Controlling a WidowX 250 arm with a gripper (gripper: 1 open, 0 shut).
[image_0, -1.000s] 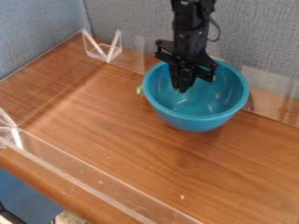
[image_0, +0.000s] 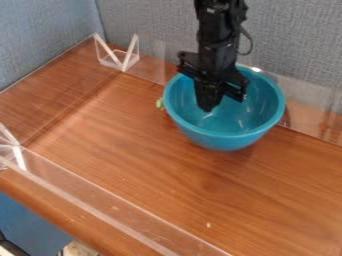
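Observation:
A teal plastic bowl (image_0: 234, 128) stands on the wooden table (image_0: 134, 180) toward the back right. My black gripper (image_0: 209, 98) reaches down from above into the bowl, over its left half, with its fingers inside the rim. It looks shut; I see nothing clearly held between the fingers, though they are dark and small. A small yellowish-green object (image_0: 160, 104) peeks out at the bowl's left side, mostly hidden.
Clear plastic guards line the table edges, with white brackets (image_0: 118, 56) at the back left and at the near left. Grey padded walls stand behind. The front and left of the tabletop are bare.
My gripper has shifted slightly inside the bowl. The bowl is nearly in the same place.

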